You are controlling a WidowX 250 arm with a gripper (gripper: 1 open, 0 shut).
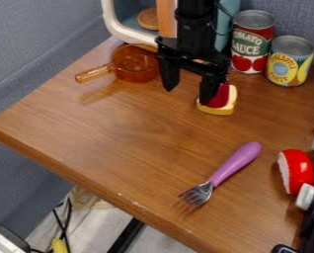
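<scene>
My black gripper stands open above the back middle of the table, its two fingers spread apart. Its right finger is over or against a red object on a yellow base, which it partly hides. An orange see-through pan with a handle of the same colour lies left of the gripper, and a fork with a purple handle lies at the front right.
Two cans, tomato sauce and a yellow one, stand at the back right. A red and white object and dark items sit at the right edge. The left and middle table is otherwise clear.
</scene>
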